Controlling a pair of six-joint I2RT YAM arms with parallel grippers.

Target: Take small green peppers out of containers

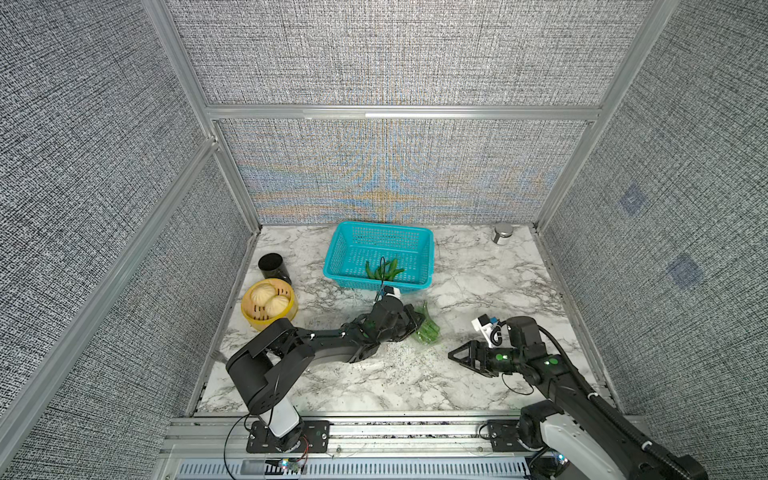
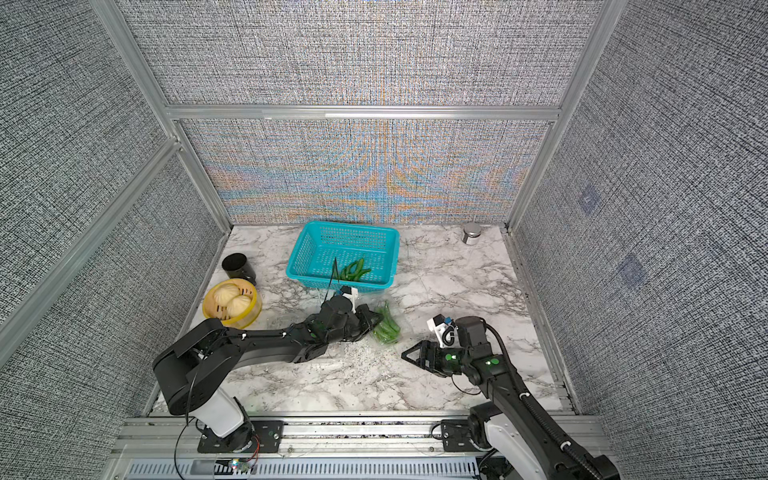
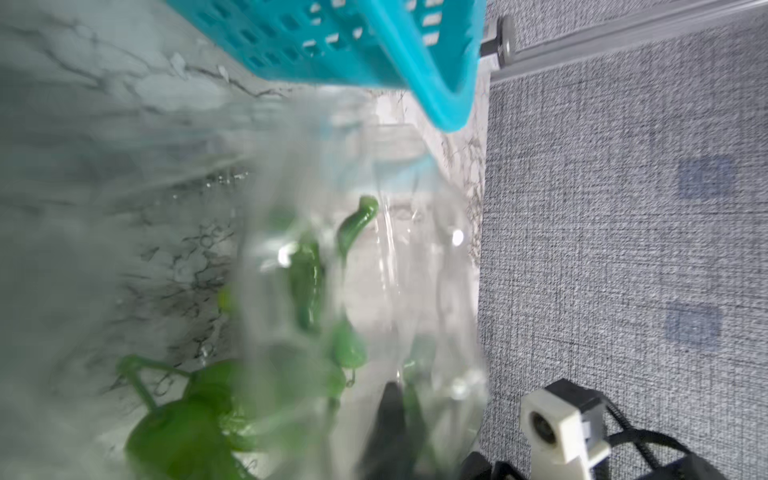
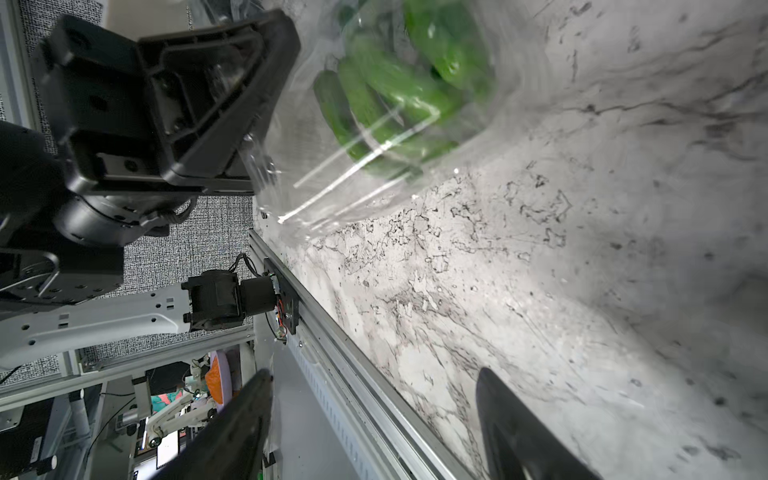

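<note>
A clear plastic bag [image 4: 344,180] with several green peppers [image 4: 448,40] inside hangs from my left gripper [image 1: 419,318], which is shut on the bag's film. Through the film in the left wrist view, more green peppers [image 3: 180,436] and a dark finger [image 3: 389,432] show blurred. Just right of the bag, my right gripper [image 1: 459,356] stands open over the bare table, its fingers [image 4: 512,432] apart with nothing between them. Behind the bag stands a turquoise basket [image 1: 384,226] with a few green peppers [image 2: 352,270] on its floor.
A yellow-rimmed steamer [image 1: 248,317] with buns and a black cup [image 1: 273,268] stand at the left. A silver-lidded jar [image 1: 502,232] is at the back right. Table space in front of the bag and at the right is clear.
</note>
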